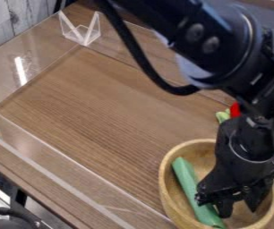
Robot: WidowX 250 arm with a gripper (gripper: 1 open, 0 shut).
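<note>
My gripper [229,195] is down inside a tan round bowl [172,210] at the lower right of the camera view. A long green object [189,183] lies in the bowl along its left side, beside the fingers, running from upper left toward the bottom. The fingertips are dark and crowded over the bowl, so whether anything is between them cannot be told.
A red object [235,110] and a small light green item [222,116] lie behind the gripper at right. A clear plastic holder [80,27] stands at the back left. The middle and left of the wooden table are bare.
</note>
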